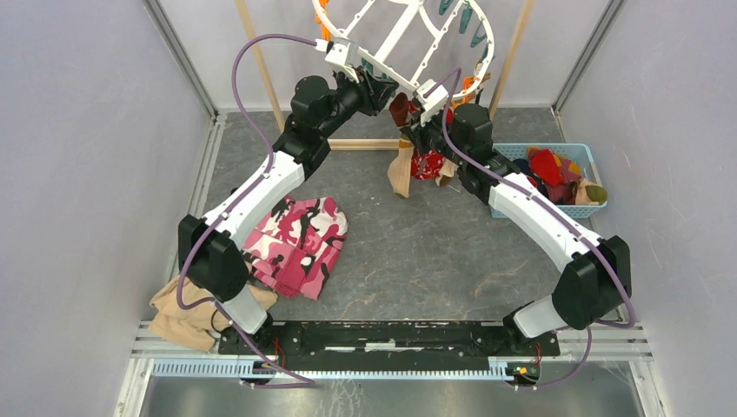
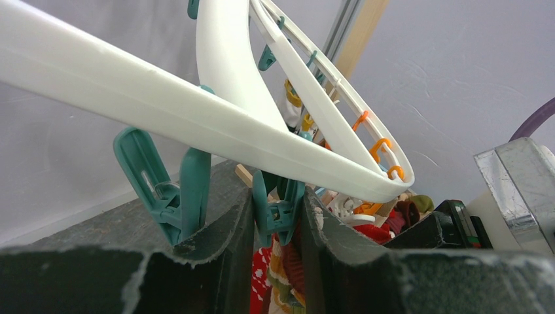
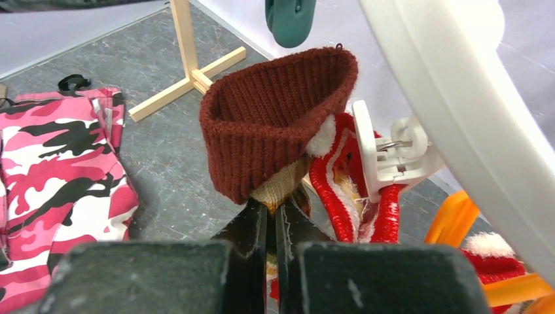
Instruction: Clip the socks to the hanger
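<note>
The white hanger [image 1: 404, 35] hangs at the top with teal, orange and white clips. My left gripper is shut on a teal clip [image 2: 278, 208] under the hanger's rim. My right gripper is shut on a brown-cuffed sock [image 3: 275, 131], its cuff open upward below a teal clip [image 3: 290, 23]; its tan lower part hangs down in the top view. Red-and-white socks [image 3: 337, 183] hang beside it by a white clip [image 3: 393, 157].
A blue basket of socks [image 1: 587, 165] stands at the right. Pink camouflage cloth [image 1: 295, 248] and tan cloth [image 1: 182, 326] lie at the left. Wooden stand bars [image 1: 356, 144] are behind; the middle floor is clear.
</note>
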